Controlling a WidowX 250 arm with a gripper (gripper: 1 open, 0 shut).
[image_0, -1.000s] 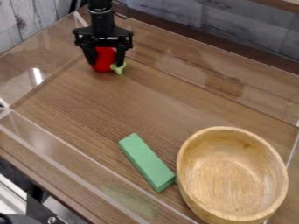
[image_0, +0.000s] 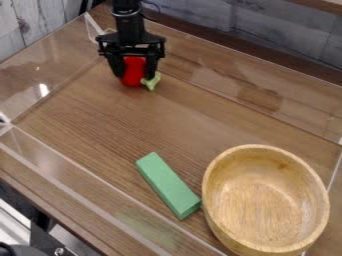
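Observation:
My black gripper (image_0: 131, 52) is at the top of the view, just left of centre, over a red object (image_0: 134, 71). The gripper's fingers straddle the red object's upper part, but whether they are closed on it is too small to tell. A small pale green piece (image_0: 152, 81) lies against the red object's lower right.
A long green block (image_0: 168, 183) lies at the lower middle. A large round tan bowl (image_0: 266, 198) fills the lower right. The wooden table (image_0: 80, 130) is otherwise clear across the middle and right. A pale wall stands at the upper left.
The gripper and the red object have moved a little to the right over the last second. The green block and the bowl are unchanged.

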